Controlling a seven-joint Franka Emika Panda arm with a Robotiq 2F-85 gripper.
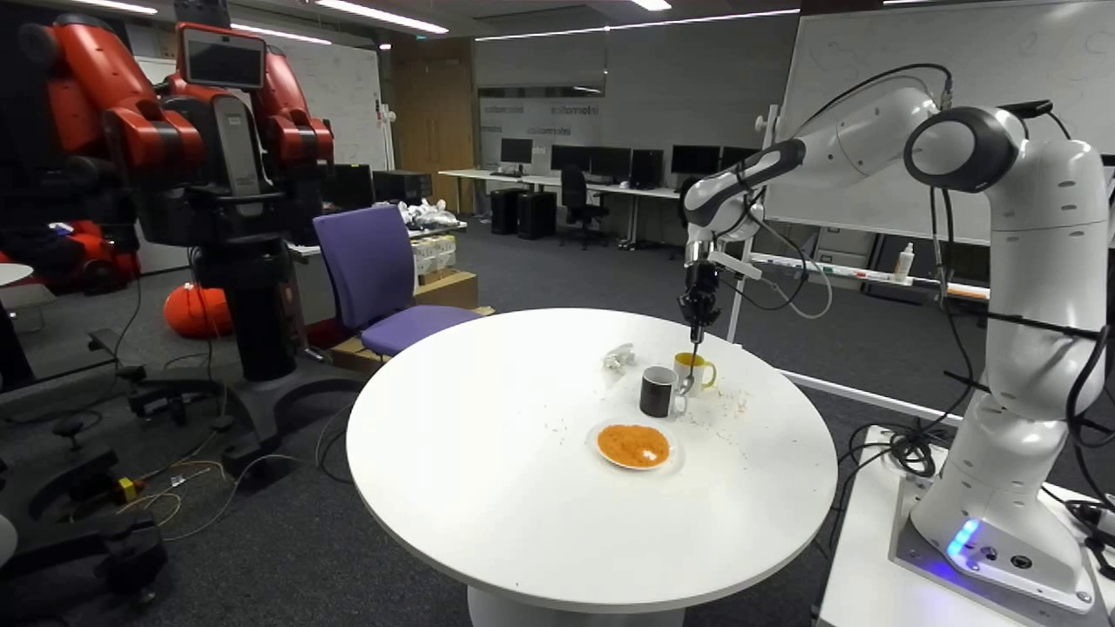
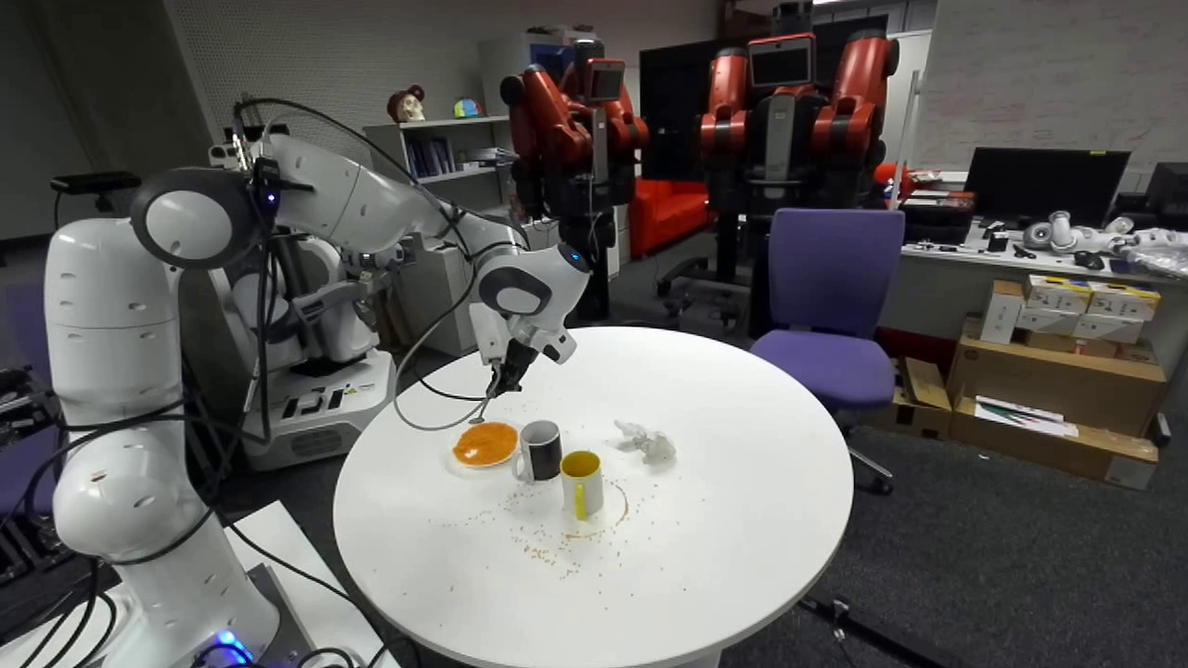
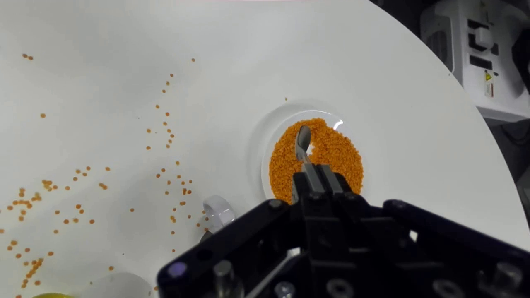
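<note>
My gripper is shut on a metal spoon, whose bowl overlaps the plate of orange grains in the wrist view. In exterior view 2 the gripper hangs over the table with the spoon pointing down near the plate's far edge. Whether the spoon touches the grains cannot be told. The white plate carries a layer of orange grains. Beside it stands a dark mug with a white handle. A white mug with yellow inside and handle stands close by, upright.
Loose orange grains are scattered on the round white table near the mugs. A crumpled white piece lies beyond the mugs. Much of the table is bare. A purple chair stands past its edge.
</note>
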